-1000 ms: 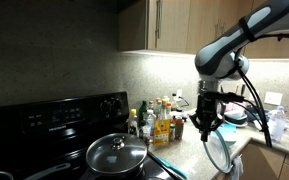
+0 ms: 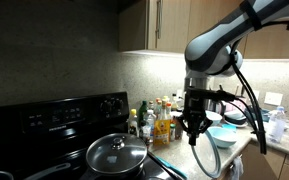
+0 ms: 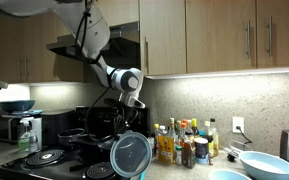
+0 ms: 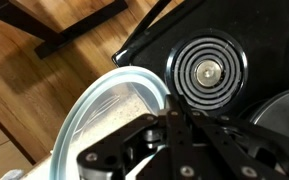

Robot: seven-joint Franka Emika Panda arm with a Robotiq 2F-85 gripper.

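A clear, round lid with a pale rim [image 2: 206, 158] hangs tilted on edge in the air, held at its rim. My gripper [image 2: 193, 141] is shut on that rim, and the lid hangs below it, in front of the counter. Seen from the other side, the lid [image 3: 131, 155] shows nearly its whole round face. From the wrist, the lid [image 4: 106, 112] fills the left of the picture, its rim running up to my fingertips. Exactly how the pads grip the rim is too small to tell.
A covered dark pan [image 2: 116, 153] sits on the black stove [image 2: 46, 130]. A bare coil burner [image 4: 207, 72] lies close beside the lid in the wrist view. Several bottles [image 3: 184, 145] stand along the wall, with pale blue bowls [image 3: 267, 164] to their right.
My gripper has shifted left toward the stove in exterior view 1, carrying the lid along. The lid still appears about as wide there, turned partly edge-on. The pan and bottles have stayed put.
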